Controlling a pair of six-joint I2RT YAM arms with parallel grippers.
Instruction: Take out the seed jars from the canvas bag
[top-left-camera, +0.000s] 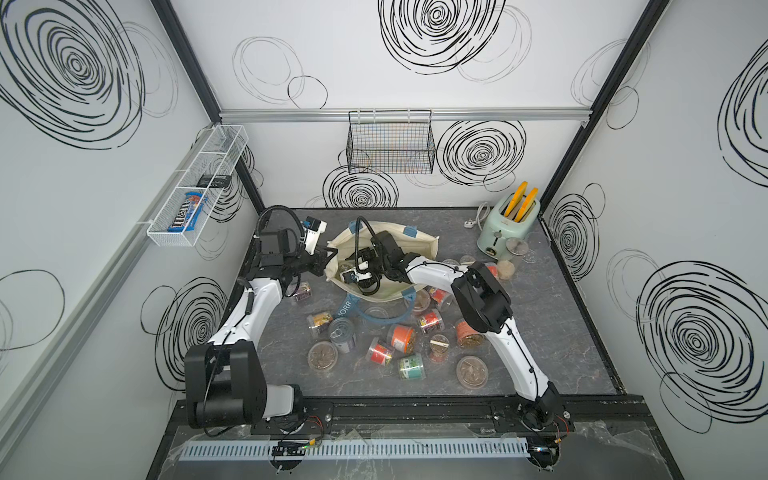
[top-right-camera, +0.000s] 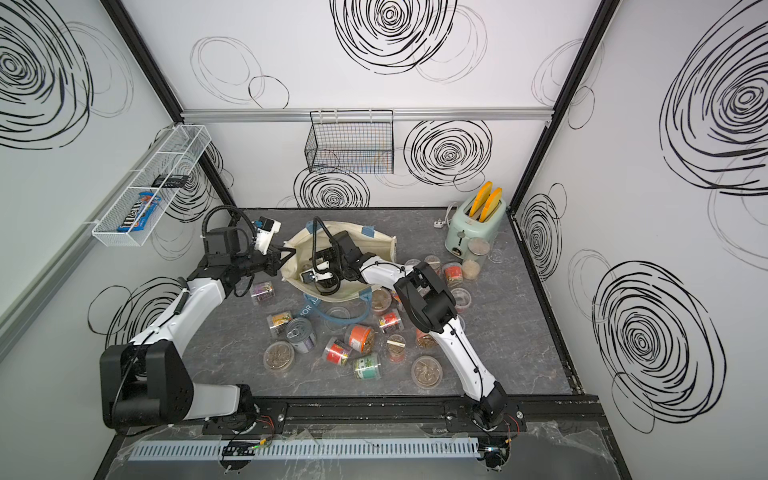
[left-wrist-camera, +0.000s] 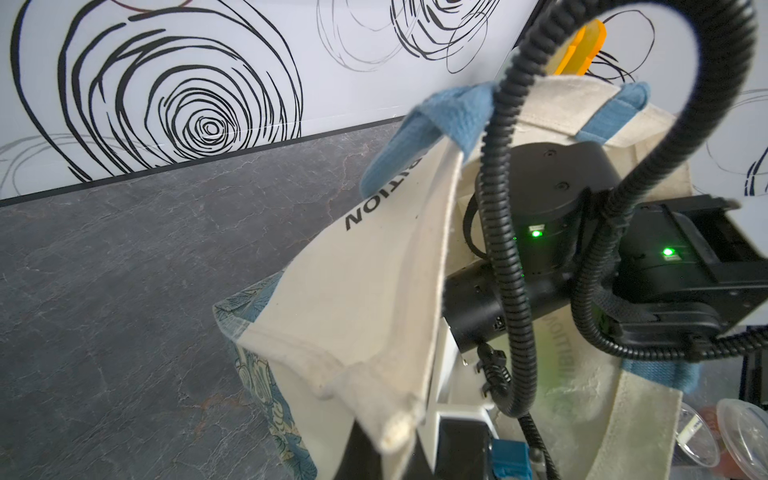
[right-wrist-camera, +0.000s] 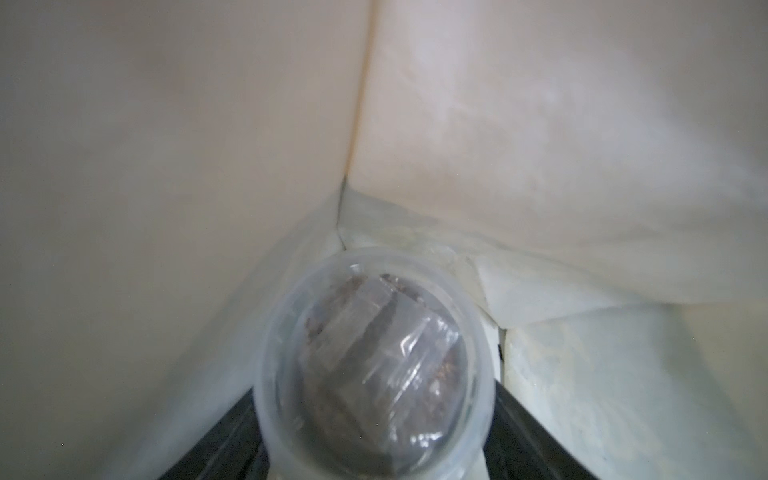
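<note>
The cream canvas bag (top-left-camera: 412, 244) with blue straps lies open at the back middle of the table. My right gripper is down inside it, its fingers either side of a clear plastic seed jar (right-wrist-camera: 376, 360); whether they grip it, I cannot tell. Outside, at the bag's left end, my left gripper (top-left-camera: 324, 257) is shut at the cream fabric edge, which in the left wrist view bunches over its fingers.
Several jars (top-left-camera: 401, 338) lie and stand across the front and right of the table. A mint toaster (top-left-camera: 496, 236) stands at the back right. A wire basket (top-left-camera: 390, 148) hangs on the back wall.
</note>
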